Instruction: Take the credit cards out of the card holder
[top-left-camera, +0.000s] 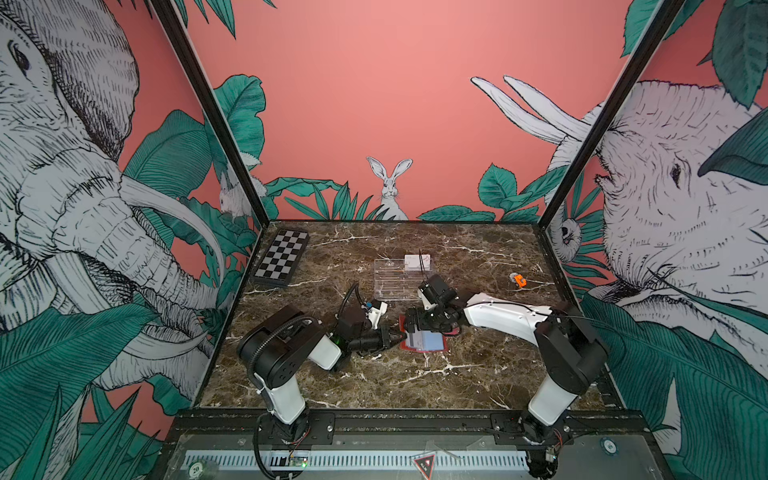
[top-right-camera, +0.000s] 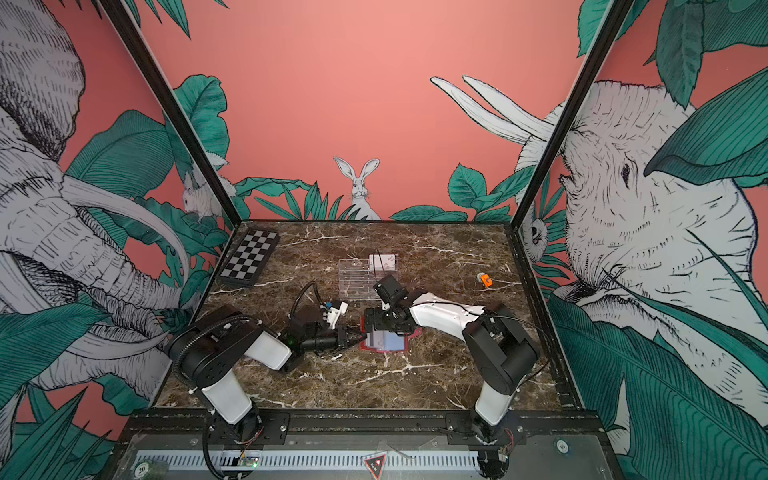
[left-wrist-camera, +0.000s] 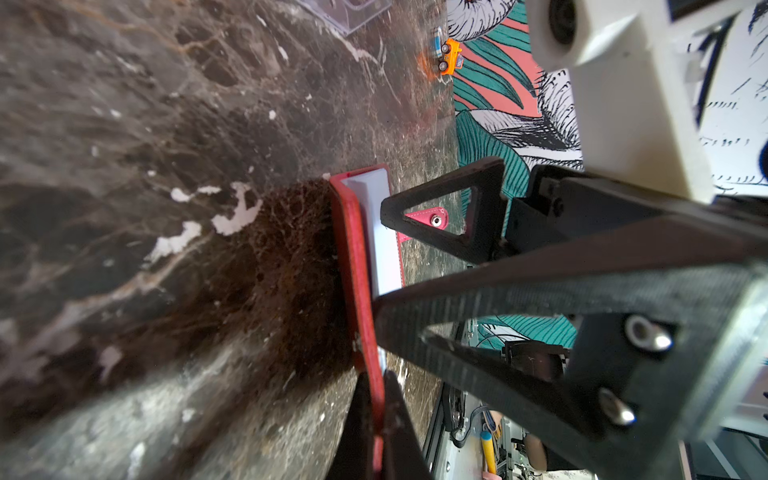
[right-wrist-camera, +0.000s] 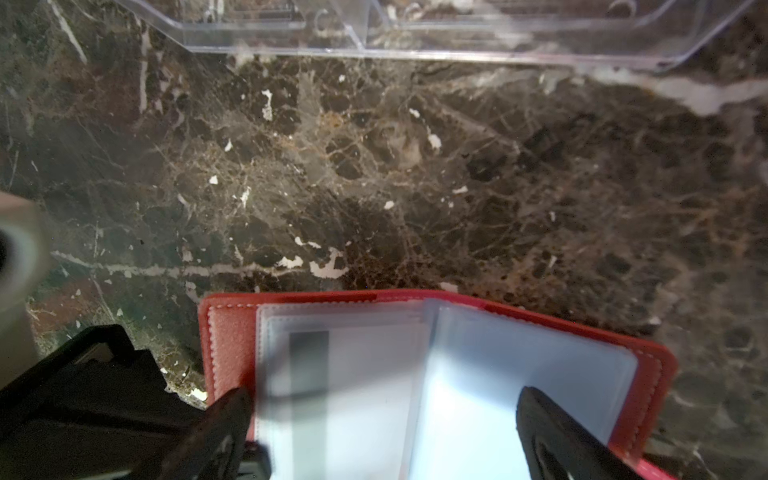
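The red card holder (right-wrist-camera: 228, 344) lies spread open on the table. Its left page has a clear sleeve with a white card (right-wrist-camera: 360, 376) bearing a grey stripe; the other page shows a pale blue sleeve or card (right-wrist-camera: 496, 376), which one I cannot tell. My left gripper is shut on the holder's left edge, the thin red border showing between its fingers. Over the pages, my right gripper stands open, one finger (right-wrist-camera: 232, 424) by the left page and the other (right-wrist-camera: 548, 424) over the blue one, nothing between them. The holder's near part is out of the right wrist view.
A clear divided tray (top-left-camera: 389, 280) with a white item (top-left-camera: 417, 262) stands behind the holder. A checkered board (top-left-camera: 281, 256) is at the back left and a small orange toy (top-left-camera: 518, 280) at the right. The front of the table is clear.
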